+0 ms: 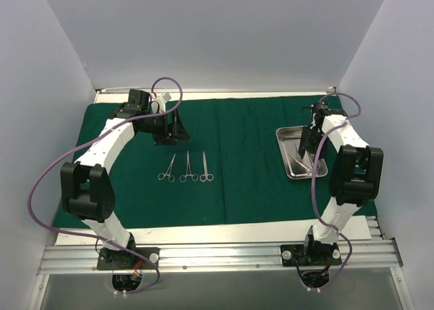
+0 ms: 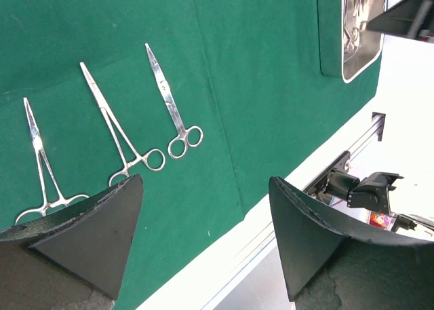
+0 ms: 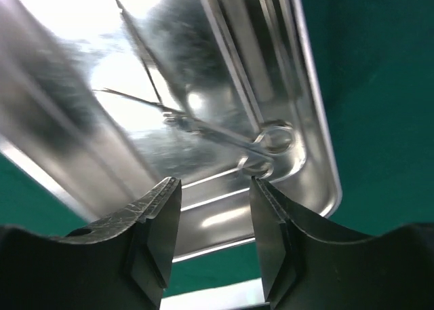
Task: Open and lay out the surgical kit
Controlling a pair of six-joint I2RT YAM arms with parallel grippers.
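Observation:
Three ringed steel instruments lie apart in a row on the green cloth: a left clamp (image 2: pixel 39 155), a middle clamp (image 2: pixel 110 117) and straight scissors (image 2: pixel 169 101). Behind this row my left gripper (image 1: pixel 172 140) hangs open and empty, its fingers wide apart in the left wrist view. On the right stands the metal tray (image 1: pixel 282 155), with my right gripper over it. Its fingers are parted, nothing between them. Ahead of them in the tray lies a ringed instrument (image 3: pixel 180 121) with spread tips. Slim straight instruments (image 3: pixel 234 55) lie along the tray's side, partly out of frame.
Bare green cloth (image 1: pixel 247 161) stretches between the laid-out row and the tray. A white table strip (image 1: pixel 224 233) runs along the front edge. Grey walls close in the left, right and back. Purple cables loop over both arms.

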